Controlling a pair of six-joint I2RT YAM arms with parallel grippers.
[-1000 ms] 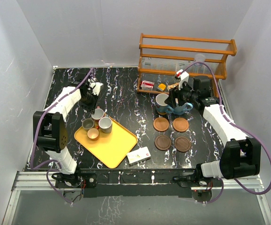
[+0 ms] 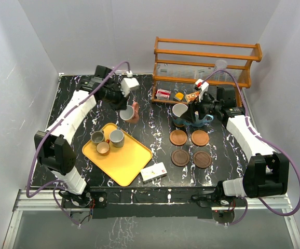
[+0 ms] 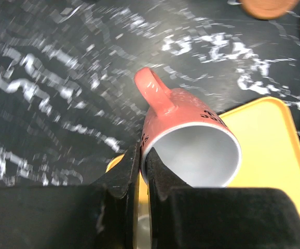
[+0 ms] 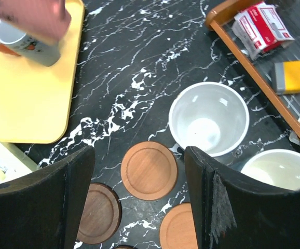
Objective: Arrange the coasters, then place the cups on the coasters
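A coral-pink cup with a white inside (image 3: pixel 191 111) is held tilted, and my left gripper is shut on its rim. In the top view that cup (image 2: pixel 134 115) hangs over the dark table just beyond the yellow tray. Two light brown coasters (image 2: pixel 178 137) and two dark brown ones (image 2: pixel 180 157) lie on the table at right. My right gripper stands open with nothing between its fingers, and a light coaster (image 4: pixel 149 171) shows in the gap between them. The pink cup also appears blurred at the right wrist view's upper left.
Cups with white insides (image 4: pixel 208 119) stand just beyond the coasters, close to the right gripper. The yellow tray (image 2: pixel 121 168) holds several cups. A white box (image 2: pixel 153 172) lies beside it, and a wooden rack (image 2: pixel 207 41) is at the back right. Bare table separates tray and coasters.
My left gripper has carried the pink cup up from the tray's far corner, away from the other cups and to the right. The right arm has barely moved.
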